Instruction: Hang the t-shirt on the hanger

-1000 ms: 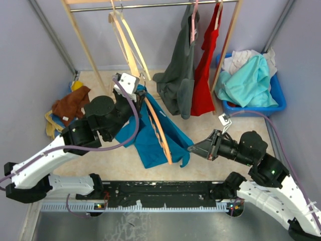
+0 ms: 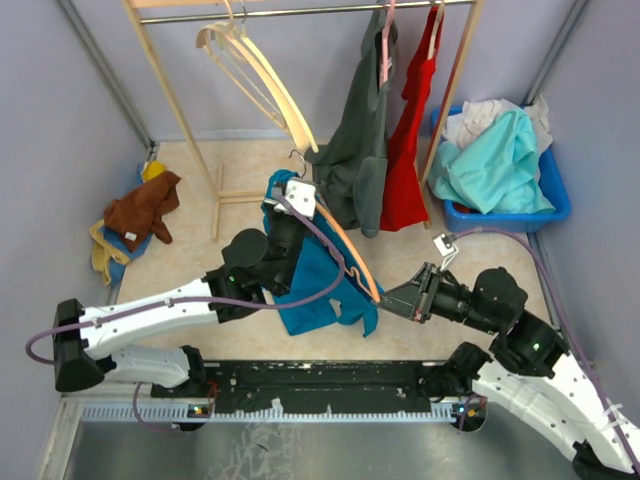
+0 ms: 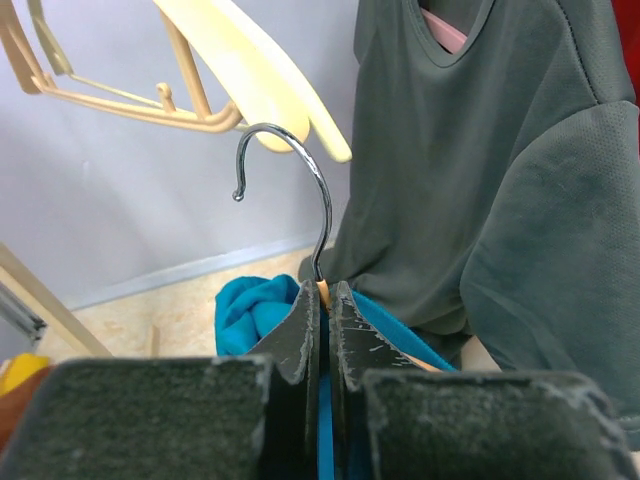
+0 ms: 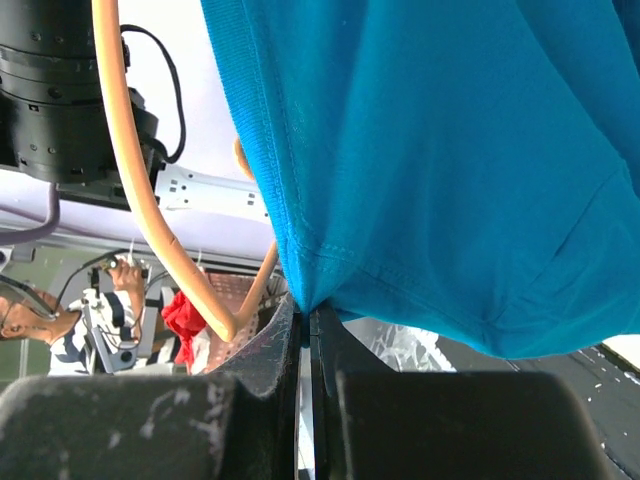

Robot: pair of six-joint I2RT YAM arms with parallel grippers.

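Note:
A teal t-shirt (image 2: pixel 315 290) hangs between my two arms. My left gripper is shut on the neck of the orange wooden hanger (image 2: pixel 345 245), just below its dark metal hook (image 3: pixel 322 190). Teal cloth bunches around the neck on both sides. At a corner of a stitched edge of the shirt, my right gripper is shut with the cloth pinched at its fingertips. One rounded end of the hanger lies bare beside that edge in the right wrist view, outside the cloth. The hanger's other end is hidden by cloth and the left arm.
Pale empty hangers (image 2: pixel 265 80) dangle from the metal rail (image 2: pixel 300 12), close behind the hook. A grey shirt (image 2: pixel 355 140) and a red garment (image 2: pixel 410 130) hang to their right. A blue basket (image 2: pixel 510 225) of cloths stands at the right; loose cloths (image 2: pixel 148 210) lie at the left.
My left gripper has moved down, toward the back and slightly right with the hanger. The hanger's bare end has swung right and up, close to my right gripper, which has hardly moved. The pale hangers have swung right.

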